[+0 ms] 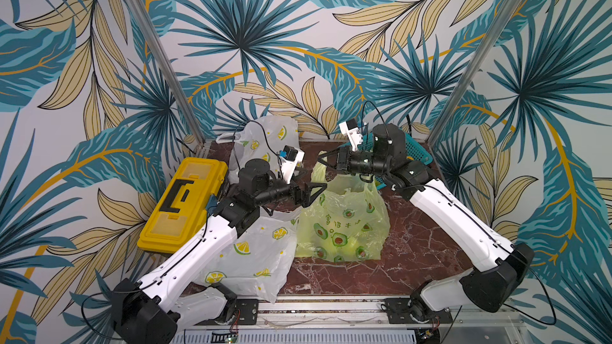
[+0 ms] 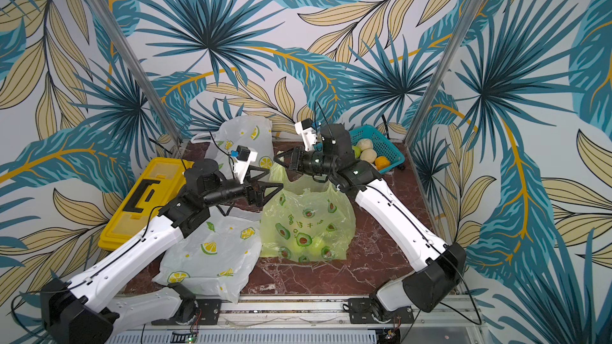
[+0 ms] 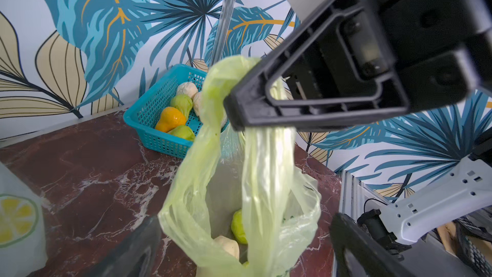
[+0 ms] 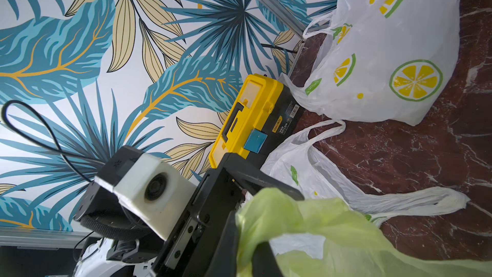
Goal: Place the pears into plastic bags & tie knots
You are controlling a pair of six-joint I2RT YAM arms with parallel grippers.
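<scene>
A yellow-green plastic bag (image 1: 341,223) printed with avocados stands in the middle of the table. Through its open mouth the left wrist view shows a green pear (image 3: 238,227) and a pale pear (image 3: 227,246) inside. My right gripper (image 1: 325,158) is shut on the bag's handle above the far side, and in the right wrist view the plastic (image 4: 307,220) drapes over its finger. To the left of the bag's top, my left gripper (image 2: 275,190) stands open, with nothing held. One white lemon-print bag (image 1: 255,254) lies flat at front left; another (image 4: 379,56) stands behind.
A teal basket (image 2: 363,130) with several fruits, pears (image 3: 180,103) and an orange-coloured one (image 3: 171,119) among them, sits at back right. A yellow toolbox (image 1: 181,204) borders the left. Bare table (image 1: 427,242) lies right of the green bag.
</scene>
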